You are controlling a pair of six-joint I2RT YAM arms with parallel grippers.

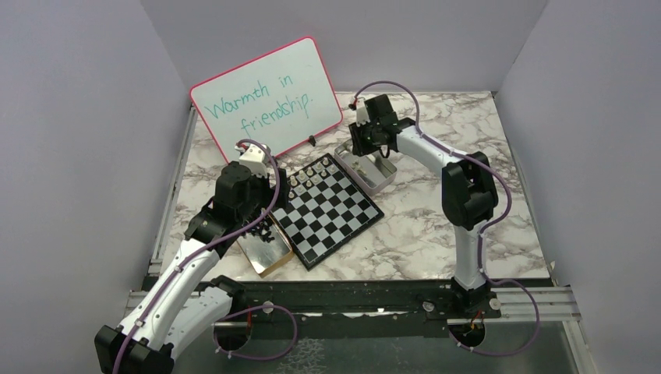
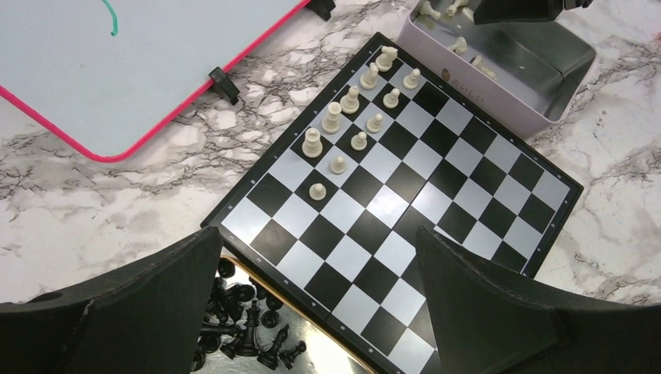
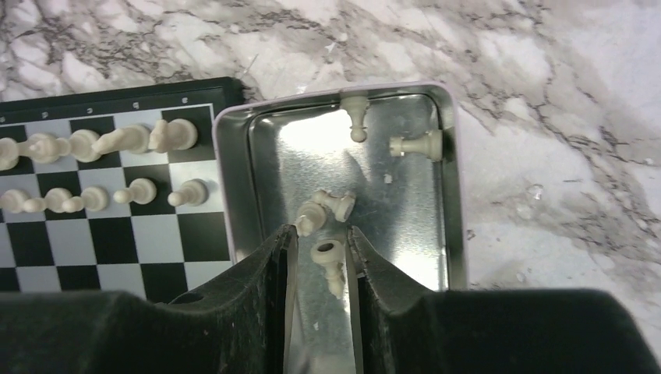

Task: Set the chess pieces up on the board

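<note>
The checkered board (image 2: 405, 187) carries white pieces along its upper-left side, among them a rook (image 2: 312, 142) and pawns (image 2: 317, 192). My right gripper is over the metal tin (image 3: 409, 210) of loose white pieces, fingers parted, a piece (image 3: 312, 220) visible just beyond and between the tips; I cannot tell that it grips anything. My left gripper hangs open above the board's left end, beside the black pieces (image 2: 249, 335) in a second tray.
A whiteboard (image 1: 265, 93) with green writing lies at the back left, clips on its edge. The marble table (image 1: 468, 234) is clear at the right and front right.
</note>
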